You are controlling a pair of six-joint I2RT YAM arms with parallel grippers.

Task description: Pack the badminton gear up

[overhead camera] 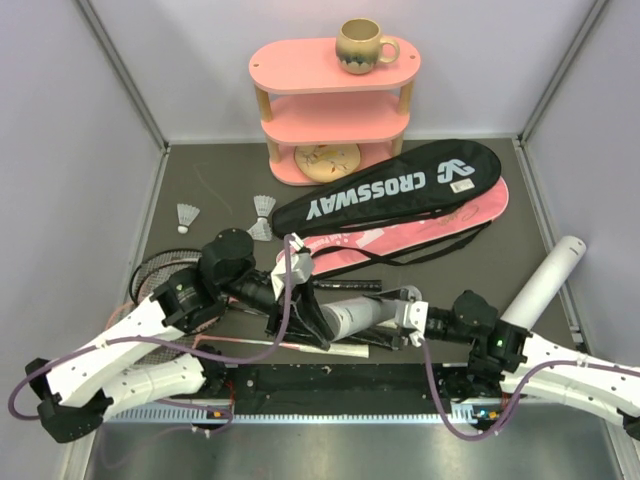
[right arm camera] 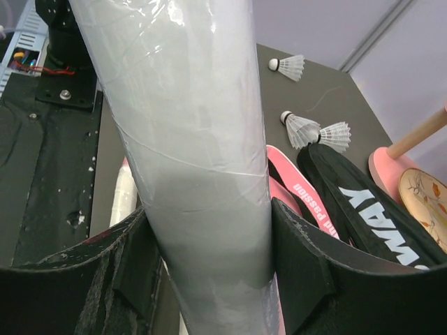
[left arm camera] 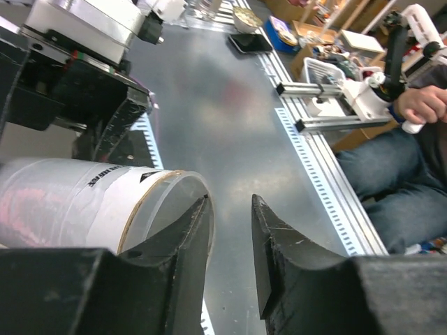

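Observation:
A white shuttlecock tube [overhead camera: 352, 317] hangs above the rackets. My right gripper is shut around its body. In the left wrist view the tube [left arm camera: 84, 202] shows a clear, uncapped end. There my left gripper stands open, one finger overlapping the rim; whether that finger is inside the tube I cannot tell. Shuttlecocks [overhead camera: 187, 216] lie at the back left, with a pair [overhead camera: 262, 212] closer to the bags. Behind the grippers are the black CROSSWAY bag [overhead camera: 400, 195] and the pink bag [overhead camera: 350, 243]. Racket heads [overhead camera: 165, 268] are partly under my left arm.
Another white tube [overhead camera: 545, 280] leans by the right wall. At the back stands a pink shelf [overhead camera: 335, 105] with a mug [overhead camera: 362, 46] on top and a plate [overhead camera: 327, 160] at the bottom. Racket handles [overhead camera: 335, 349] run across the mat beneath the grippers.

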